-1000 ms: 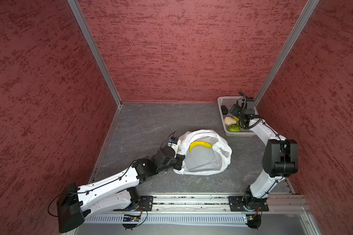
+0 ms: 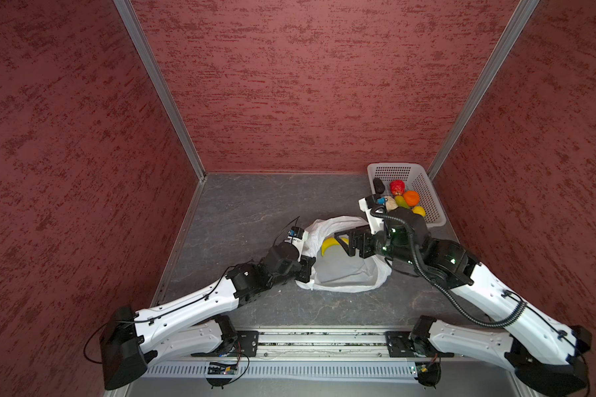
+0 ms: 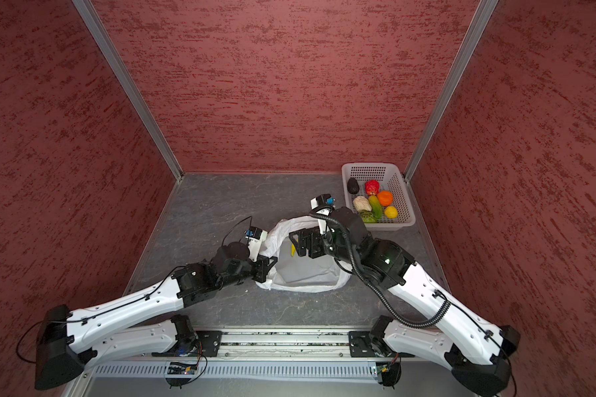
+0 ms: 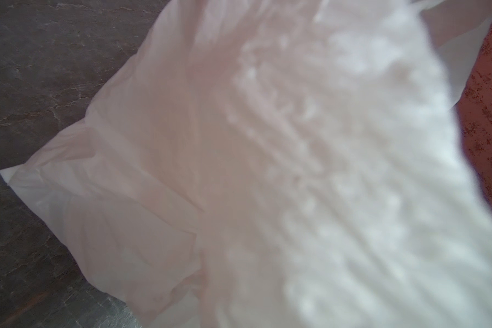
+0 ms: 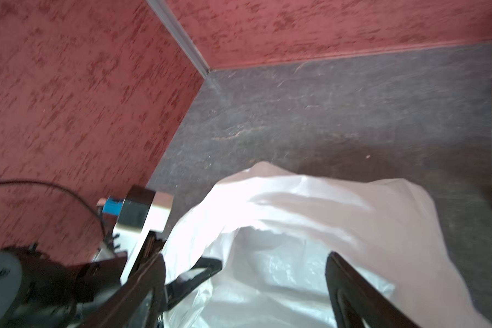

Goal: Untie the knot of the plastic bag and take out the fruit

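A crumpled white plastic bag point(image 2: 342, 283) lies open at the table's centre, with a yellow banana point(image 2: 327, 246) inside, partly hidden by my right gripper point(image 2: 341, 238). That gripper hangs over the bag's opening, fingers apart and empty, as the right wrist view shows. My left gripper point(image 2: 308, 264) is shut at the bag's left rim, against the plastic; whether it pinches the film is unclear. In the left wrist view, white plastic point(image 4: 311, 164) fills most of the picture, blurred.
A grey basket point(image 3: 404, 211) at the back right holds several fruits and vegetables. The table point(image 2: 245, 205) is clear at the back left. Red walls enclose the sides and back.
My right gripper has moved from the basket leftward and toward the front, over the bag and banana. The left arm has barely moved.
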